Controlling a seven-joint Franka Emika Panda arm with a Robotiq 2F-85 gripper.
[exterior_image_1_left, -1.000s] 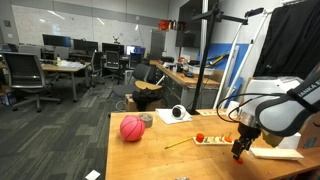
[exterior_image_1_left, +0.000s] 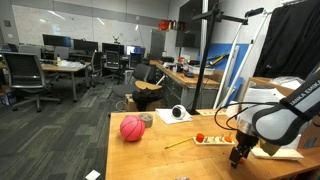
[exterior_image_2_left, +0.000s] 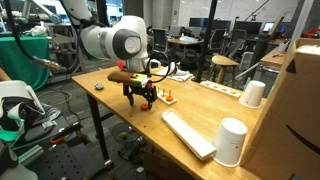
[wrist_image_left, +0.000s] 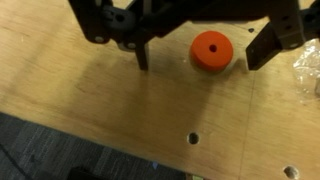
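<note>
In the wrist view a round red-orange piece (wrist_image_left: 212, 50) with a small hole in its top sits on the wooden table (wrist_image_left: 90, 95). My gripper stands open around it, one finger on each side; the right finger (wrist_image_left: 264, 48) is close to the piece and the left is farther off. In exterior view 2 the red piece (exterior_image_2_left: 145, 107) shows just below the gripper (exterior_image_2_left: 138, 99), near the table's front edge. From exterior view 1 the gripper (exterior_image_1_left: 238, 157) is low over the table and the piece is mostly hidden by it.
A pale rack with coloured pieces (exterior_image_1_left: 214, 140) lies beyond the gripper, and a yellow stick (exterior_image_1_left: 179, 144) beside it. A pink ball (exterior_image_1_left: 132, 128) and a tin (exterior_image_1_left: 147, 118) stand farther off. White mugs (exterior_image_2_left: 230, 142) and a long white block (exterior_image_2_left: 188, 135) occupy the other side.
My gripper has come down toward the table, around the red piece. The piece was plainer to see below the fingers in exterior view 1 about a second ago.
</note>
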